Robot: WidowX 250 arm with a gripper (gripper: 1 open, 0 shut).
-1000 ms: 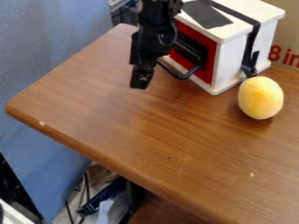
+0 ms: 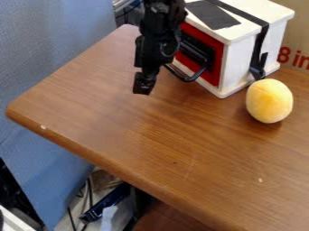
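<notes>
The black gripper [image 2: 144, 83] hangs from the top of the view, its tip low over the wooden table [image 2: 108, 135], just left of a white box [image 2: 241, 45] with a red front [image 2: 193, 45] and black straps. Whether its fingers are open or shut is unclear at this angle. A yellow round object [image 2: 269, 100] rests on the table at the right.
A cardboard box [image 2: 294, 41] stands behind at the right. The table's left and front edge runs diagonally, with a blue padded surface [image 2: 49, 63] beside it and clutter below. The middle and front of the tabletop are clear.
</notes>
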